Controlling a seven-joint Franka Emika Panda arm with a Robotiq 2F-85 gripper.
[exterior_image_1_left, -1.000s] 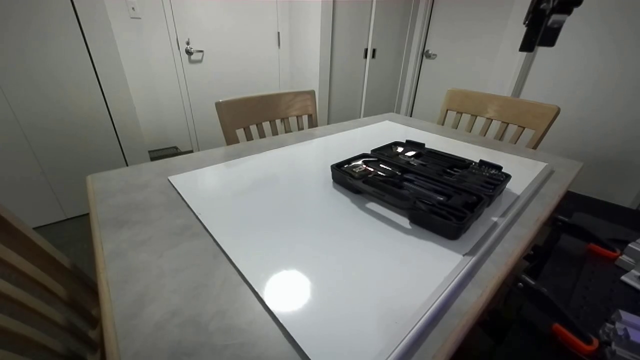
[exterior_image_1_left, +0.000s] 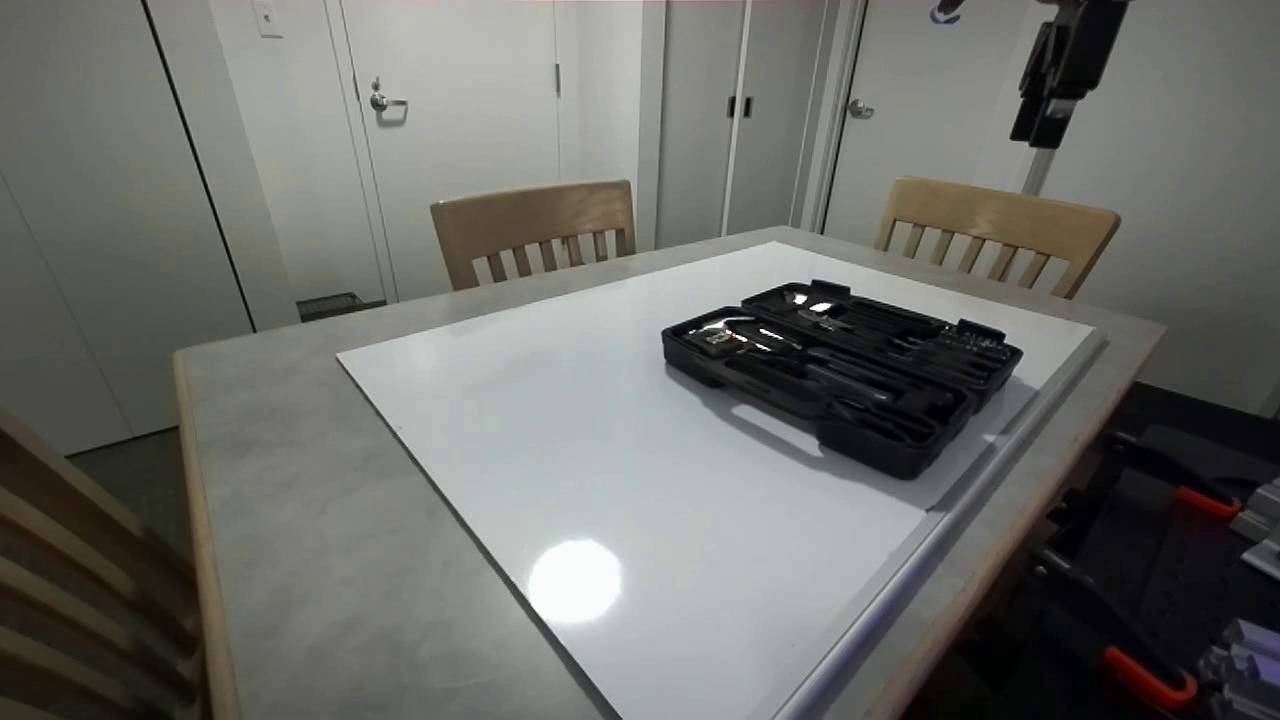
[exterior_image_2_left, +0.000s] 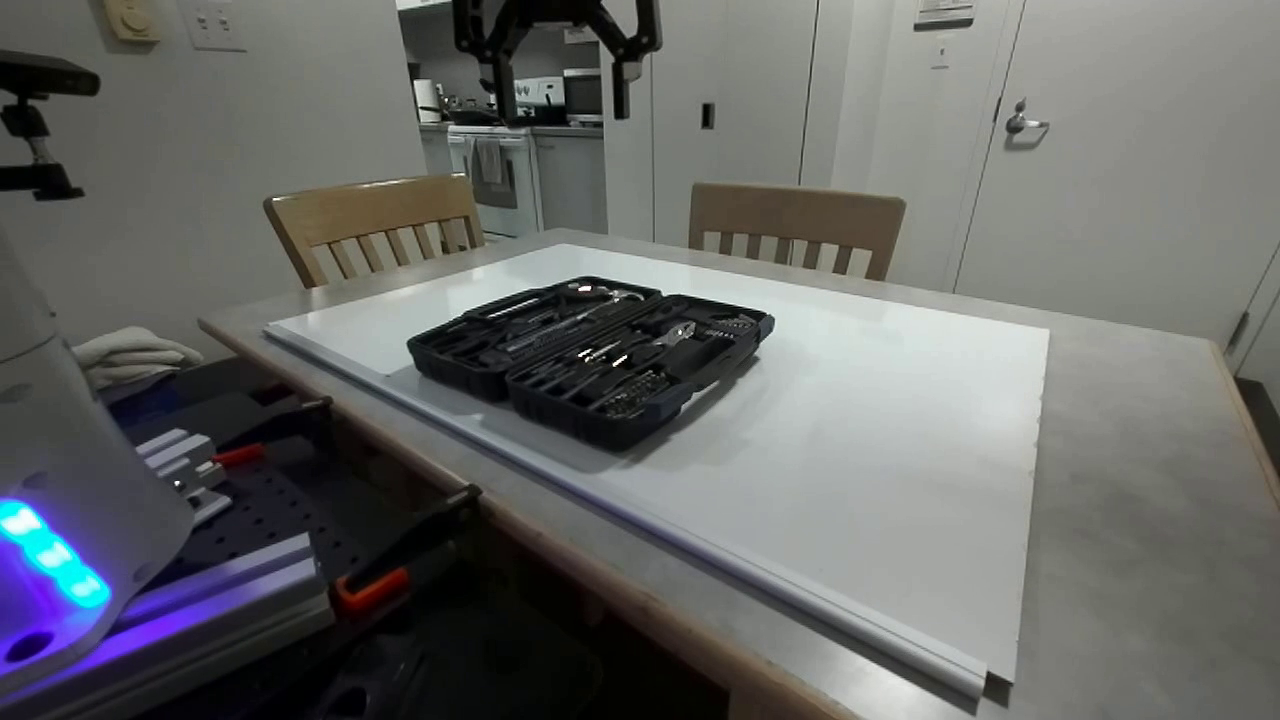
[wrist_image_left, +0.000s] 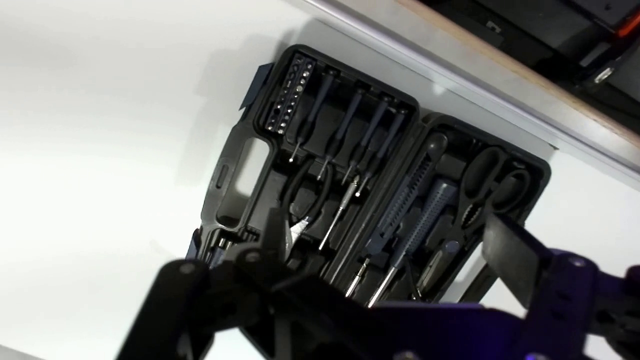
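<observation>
A black tool case (exterior_image_2_left: 576, 414) lies fully opened on the white board, both halves filled with tools. From above, the wrist view shows scissors (wrist_image_left: 472, 215), a hammer-like handle (wrist_image_left: 427, 216), pliers (wrist_image_left: 300, 228), several small screwdrivers (wrist_image_left: 342, 129) and a bit strip (wrist_image_left: 291, 93) in their slots. High above the case hangs my gripper (exterior_image_2_left: 564, 110), open, its fingers wide apart with only air between them. In exterior view 1 it shows at the top right (exterior_image_1_left: 1039, 134). In the wrist view my gripper's body hides the lower part of the case.
The white board (exterior_image_1_left: 504, 420) covers most of the grey table (exterior_image_1_left: 288, 504) and is bare around the case. A raised rail (exterior_image_2_left: 672, 540) runs along its robot-side edge. Clamps (exterior_image_2_left: 384, 588) hold the robot's base plate beside the table; wooden chairs (exterior_image_2_left: 792, 222) stand beyond it.
My gripper has come down somewhat and shifted slightly left in exterior view 1. The case and its tools have stayed in place.
</observation>
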